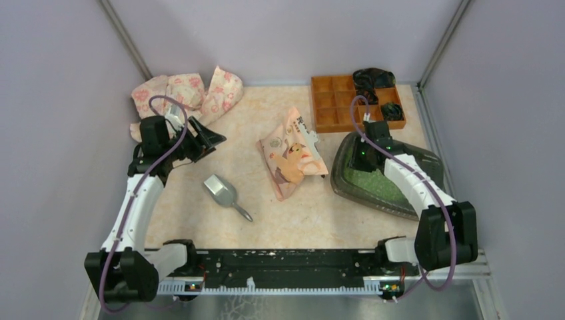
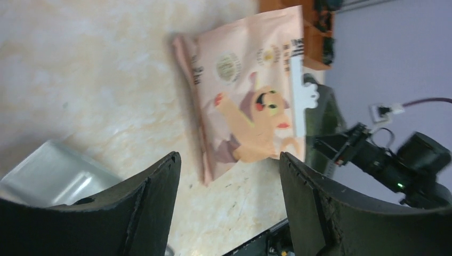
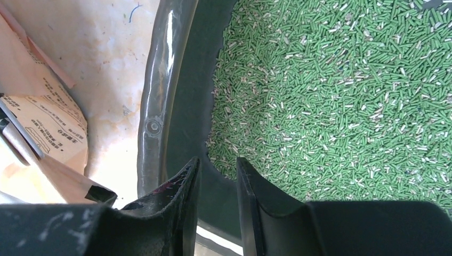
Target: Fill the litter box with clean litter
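Observation:
A pink litter bag [image 1: 290,160] with a cartoon animal lies mid-table, a white clip at its folded end. Right of it sits the dark litter box [image 1: 346,187], holding green pellets [image 3: 330,106]. My right gripper hangs over the box's left part, open, with nothing between its fingers; in the right wrist view the bag's printed end shows just beyond the rim. My left gripper is open and empty at the left of the table, above and behind a grey scoop [image 1: 222,193], facing toward the bag.
Pink floral cushions [image 1: 183,93] fill the back left. A wooden compartment organiser [image 1: 330,103] with black plastic in some cells stands at the back right. Bare table surrounds the scoop and the front of the bag.

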